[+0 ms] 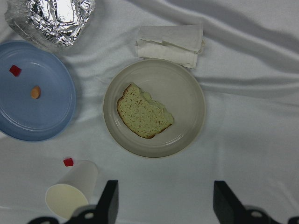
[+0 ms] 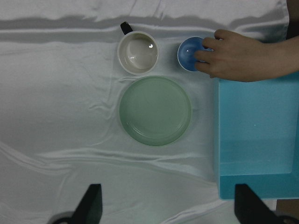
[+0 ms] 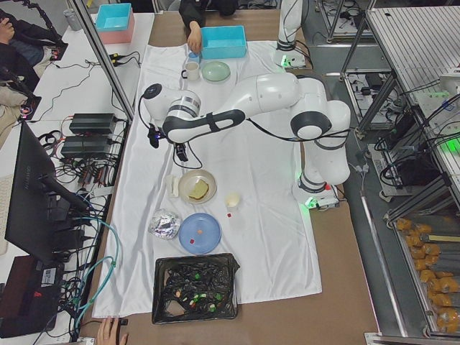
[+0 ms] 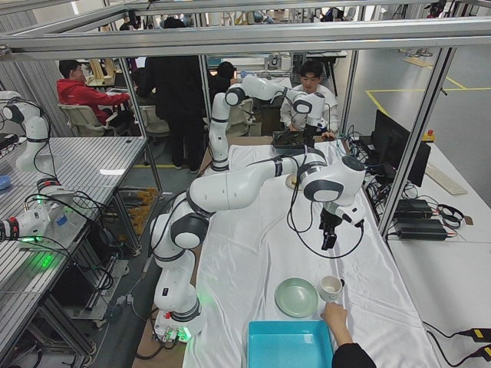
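My left gripper is open above a beige plate (image 1: 182, 107) holding a bread slice (image 1: 142, 112). Around it lie a folded napkin (image 1: 168, 44), a crumpled foil pack (image 1: 56, 21), a blue plate (image 1: 37, 116) with small pieces and a white cup (image 1: 70, 191) standing upright. My right gripper is open, empty, above a green plate (image 2: 154, 109), a white mug (image 2: 138, 53) and a blue cup (image 2: 187, 51), which a person's hand (image 2: 243, 60) touches.
A turquoise tray (image 2: 257, 126) sits beside the green plate. A black-lined tray (image 3: 194, 287) stands at the other end of the cloth. Much of the white cloth's middle is clear below the raised arms.
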